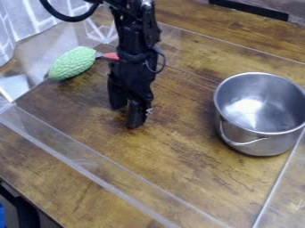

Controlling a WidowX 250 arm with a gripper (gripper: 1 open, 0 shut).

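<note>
My black arm comes down from the top centre to a gripper (131,107) low over the wooden table (143,178). Its dark fingers blend together, so I cannot tell whether they are open or shut, or whether anything is between them. Left of the arm lies a green textured object (70,64), with a red item (110,55) partly behind the arm.
A large steel pot (258,114) stands at the right. Clear plastic strips run along the table's left, front and right. The back right and front of the wooden surface are free.
</note>
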